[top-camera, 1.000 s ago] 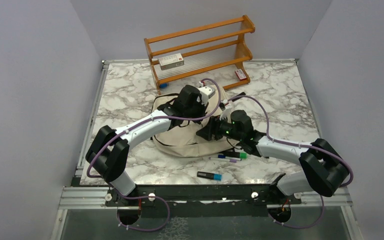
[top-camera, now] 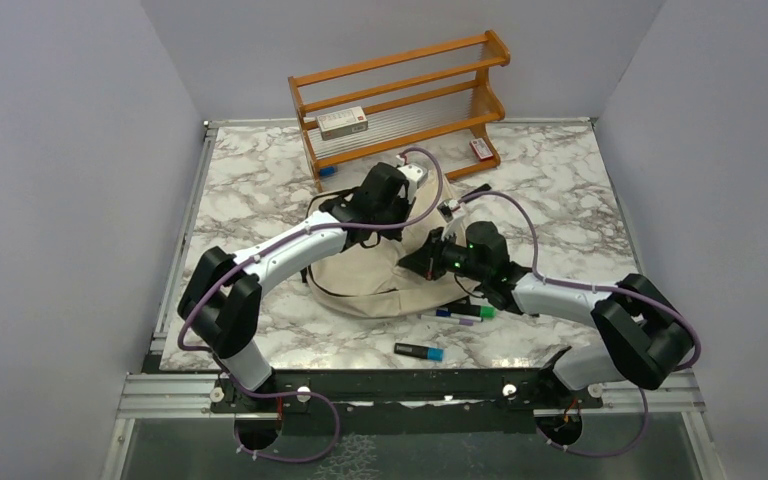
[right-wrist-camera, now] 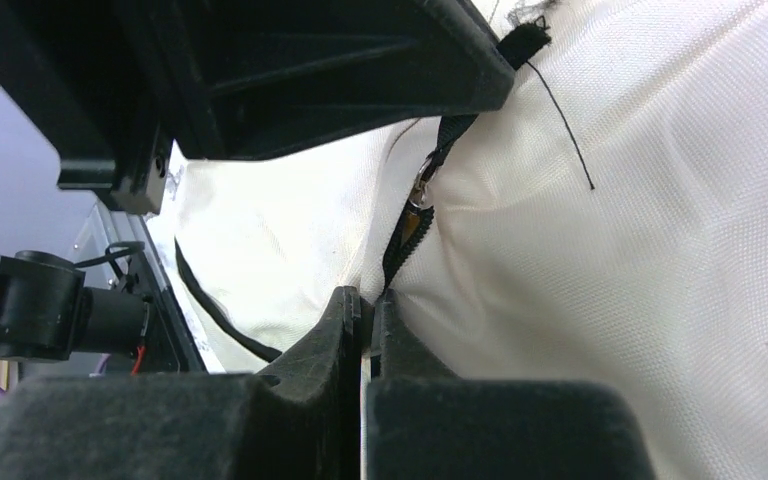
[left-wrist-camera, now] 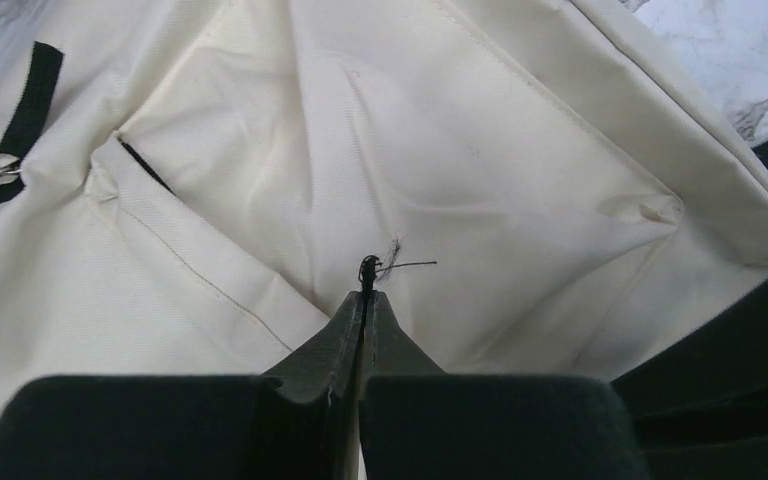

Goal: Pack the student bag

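The cream bag (top-camera: pixel 360 275) lies in the middle of the table under both arms. In the left wrist view my left gripper is shut on a frayed black zipper end (left-wrist-camera: pixel 369 271) with loose threads. My right gripper is shut on a fold of cream cloth beside the black zipper tape. Between the two grippers, a metal zipper slider (right-wrist-camera: pixel 420 192) shows just beyond the right fingertips. From above, the left gripper (top-camera: pixel 396 235) and right gripper (top-camera: pixel 406 265) are close together over the bag.
A wooden rack (top-camera: pixel 400 105) stands at the back with a white box (top-camera: pixel 343 122) on it. A red box (top-camera: pixel 481 149) sits at its right end. Markers (top-camera: pixel 470 311) lie by the bag's front right. A black-and-blue marker (top-camera: pixel 418 352) lies in front. Bare marble is free right and left.
A second ago my right gripper's fingers looked apart; now they are shut on cloth. It has shifted slightly frontward and right since about a second ago. My left gripper has moved slightly toward the back and left.
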